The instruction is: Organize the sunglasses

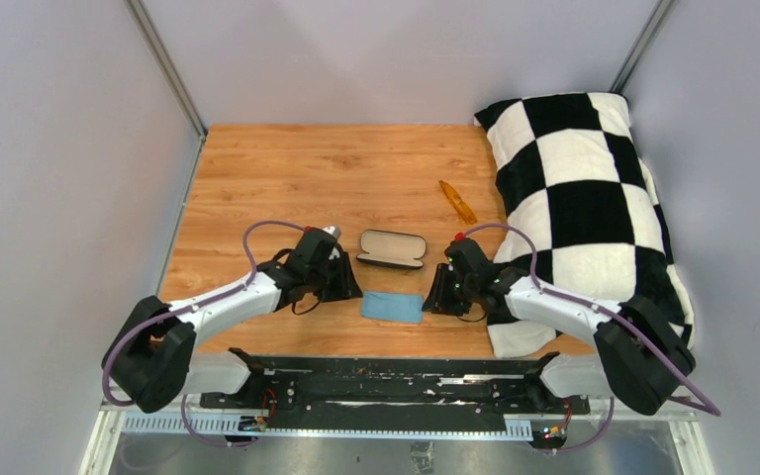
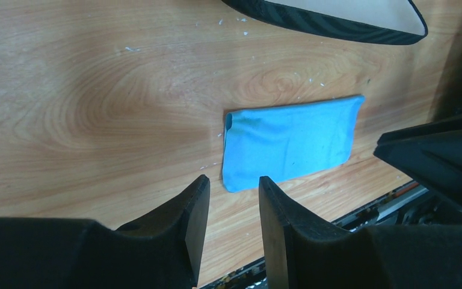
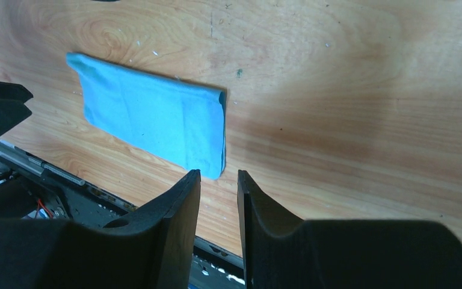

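A folded blue cloth (image 1: 392, 307) lies flat near the table's front edge, between the two grippers. Behind it rests a glasses case (image 1: 393, 245), its lid up and a pale lining showing. My left gripper is open just above the left end of the cloth, with nothing between its fingers. At the cloth's other end, my right gripper is also open and empty, its fingertips close to the cloth's edge. In the top view the tortoiseshell-orange item (image 1: 458, 202), perhaps the sunglasses folded, lies farther back on the right.
A black and white checkered cushion (image 1: 584, 198) fills the right side of the table. The wooden table (image 1: 287, 178) is bare at the back left. Along the front edge runs a black rail (image 1: 396, 386).
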